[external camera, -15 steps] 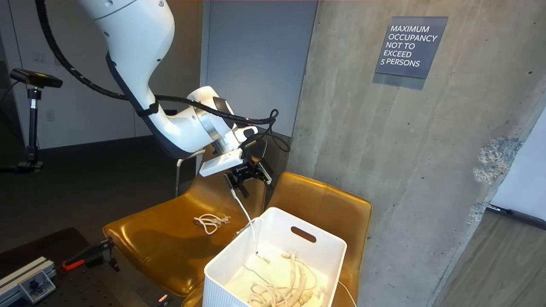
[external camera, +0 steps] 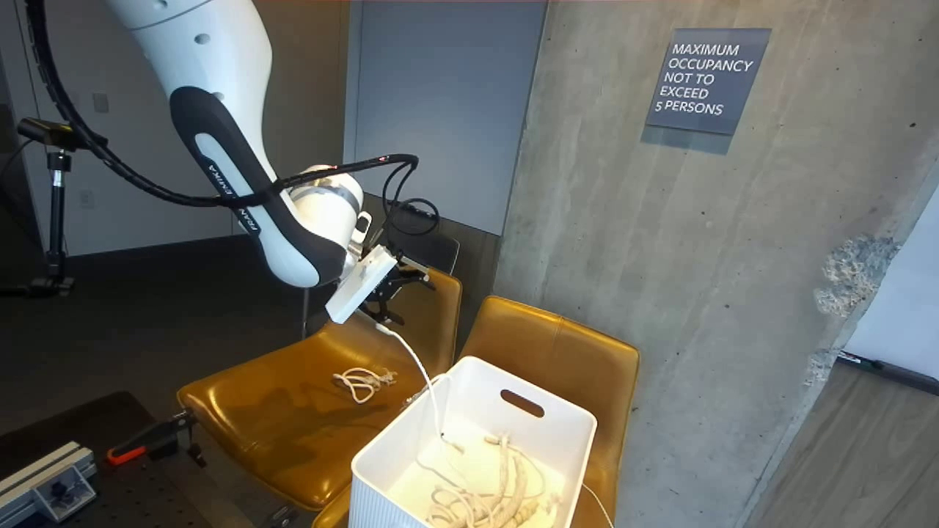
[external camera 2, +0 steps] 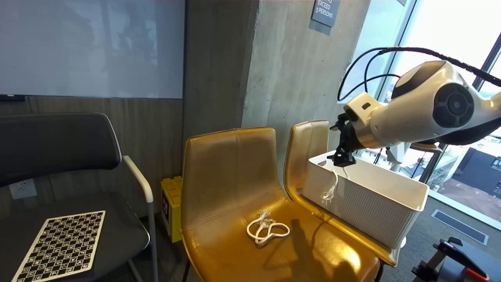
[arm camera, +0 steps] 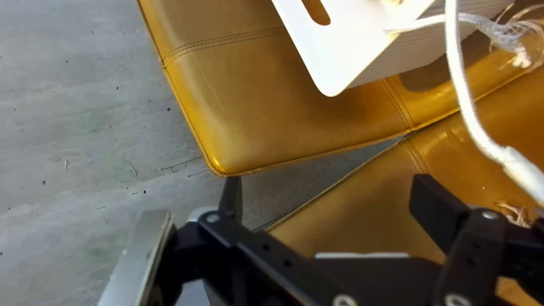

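Observation:
My gripper [external camera: 405, 295] hangs above the tan chairs, behind and to the left of the white box [external camera: 538, 374]. In the wrist view its black fingers [arm camera: 432, 214] stand wide apart, the gap between them empty. A white cord [external camera: 414, 355] rises from inside the box toward the gripper. Up close, this cord [arm camera: 460, 86] runs down past the right finger on its outer side and leaves the frame; whether it touches the gripper cannot be told. Several pale ropes [external camera: 506, 479] lie in the box. A looped white rope [external camera 2: 267, 228] rests on the neighbouring chair seat.
The box stands on one tan chair [external camera: 563, 339]; a second tan chair [external camera 2: 230, 169] adjoins it. A frayed cord end [external camera 2: 331, 188] hangs over the box's outer side. Behind the chairs is a concrete wall [external camera: 687, 264]. Clamps and a rail [external camera: 44, 479] sit at front left.
The arm has swung left and slightly up in exterior view 1, its gripper turning. The cord's upper end has shifted left a little; the box and the rope on the chair look unchanged.

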